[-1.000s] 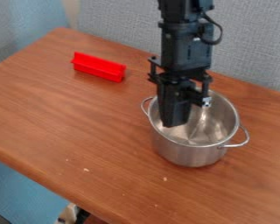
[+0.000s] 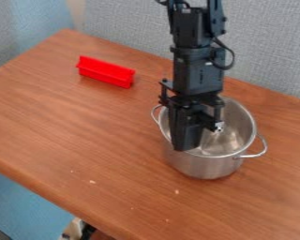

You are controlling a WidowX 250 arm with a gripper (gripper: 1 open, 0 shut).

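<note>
A silver pot (image 2: pixel 212 163) with two wire handles stands on the right part of the wooden table. My black gripper (image 2: pixel 187 129) hangs from above into the pot's opening, on its left and middle. It is shut, and nothing clearly shows between its fingers, though the pot's wall partly hides their lower ends.
A red block (image 2: pixel 105 71) lies at the back left of the table (image 2: pixel 71 131). The table's front left and middle are bare. A grey textured wall (image 2: pixel 277 47) runs behind, and the table's front left edge drops to a blue surface (image 2: pixel 22 211).
My gripper has shifted slightly downward inside the pot over the last second. The pot and the red block look unmoved.
</note>
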